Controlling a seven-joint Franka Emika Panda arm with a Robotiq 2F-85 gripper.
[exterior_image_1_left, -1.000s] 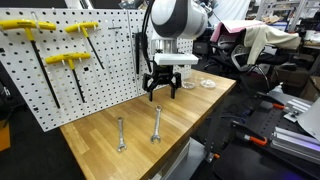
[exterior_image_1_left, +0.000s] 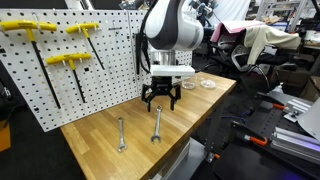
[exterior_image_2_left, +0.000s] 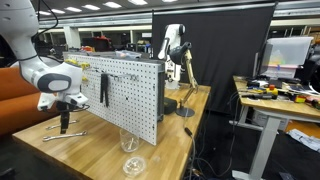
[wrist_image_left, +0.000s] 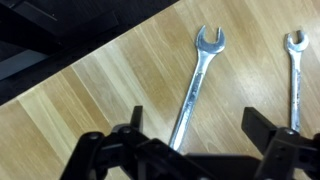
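Two silver wrenches lie flat on the wooden table. The larger wrench (wrist_image_left: 196, 85) runs lengthwise between the fingers in the wrist view, its open end pointing away and its near part hidden by the gripper. The smaller wrench (wrist_image_left: 295, 82) lies to its right there. In exterior view 1 the larger wrench (exterior_image_1_left: 157, 125) is in front of my gripper (exterior_image_1_left: 160, 103), and the smaller wrench (exterior_image_1_left: 122, 134) is further left. My gripper is open above the table, with its fingers apart and nothing held.
A white pegboard (exterior_image_1_left: 70, 60) with yellow-handled tools stands along the table's back. Clear round dishes (exterior_image_1_left: 209, 84) sit to the right of the arm. The table's front edge is close by; bare wood lies around the wrenches.
My gripper has come down a little toward the table and slightly left in exterior view 1. Both wrenches lie where they were.
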